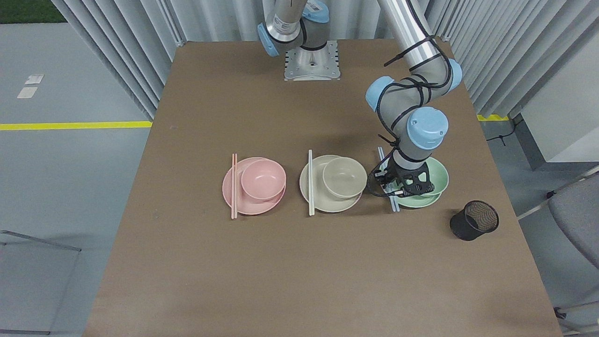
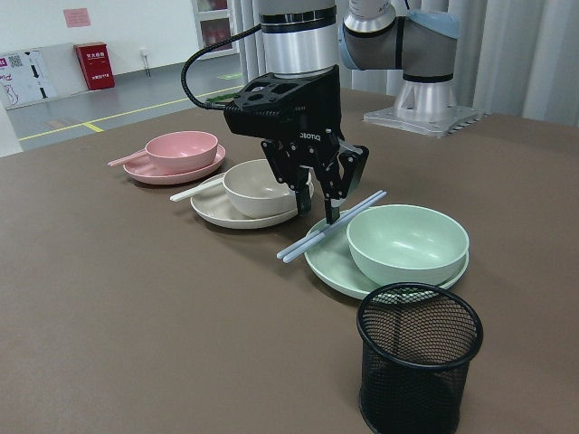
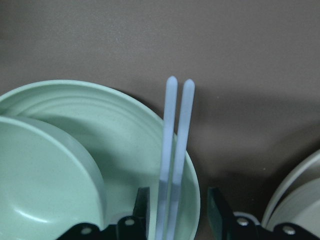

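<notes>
My gripper (image 2: 317, 204) is open, pointing down just over the light blue chopsticks (image 3: 179, 160), which lie side by side across the rim of the mint plate (image 2: 330, 271) beside the mint bowl (image 2: 407, 249). In the wrist view the two fingers straddle the chopsticks, with the mint bowl (image 3: 42, 175) to the left. In the front view my gripper (image 1: 403, 185) hides part of the chopsticks and of the mint bowl.
A cream bowl (image 1: 344, 177) on a plate with white chopsticks (image 1: 311, 185) sits alongside, then a pink setting (image 1: 262, 179) further left. A black mesh cup (image 1: 469, 224) stands at the front right. The front of the table is otherwise clear.
</notes>
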